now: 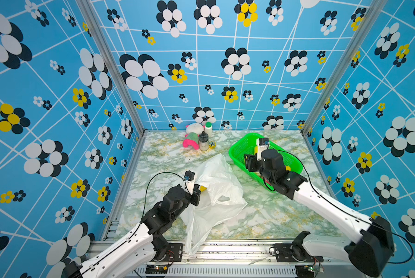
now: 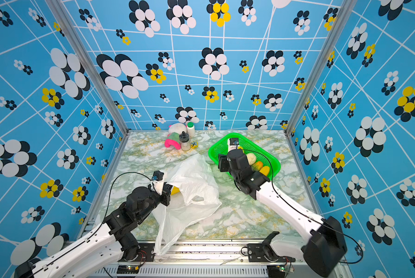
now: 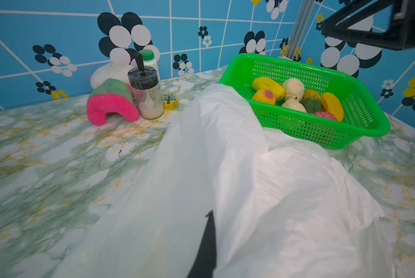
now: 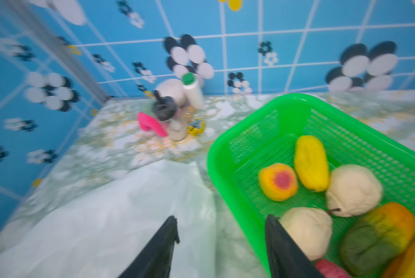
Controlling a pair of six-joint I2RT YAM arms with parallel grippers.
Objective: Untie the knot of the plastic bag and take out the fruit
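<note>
The white plastic bag [image 1: 223, 183] lies crumpled on the table's middle, its near end trailing over the front edge. At its left side my left gripper [image 1: 196, 196] is shut on the plastic; in the left wrist view one dark finger [image 3: 206, 247] shows against a white fold, and the other is hidden. A bit of yellow fruit [image 2: 175, 190] shows just beyond that gripper, at the bag. My right gripper is open and empty, above the gap between bag and basket. In the green basket [image 4: 233, 185] lie a peach-like fruit [image 4: 278, 181], a yellow fruit [image 4: 311, 162] and several others.
At the back left stand a pink-and-green plush [image 3: 110, 104], a dark-lidded jar [image 3: 148, 92], a green-capped bottle [image 1: 208, 128] and a small yellow block [image 3: 169, 100]. Bare marble table lies left of the bag and in front of the basket.
</note>
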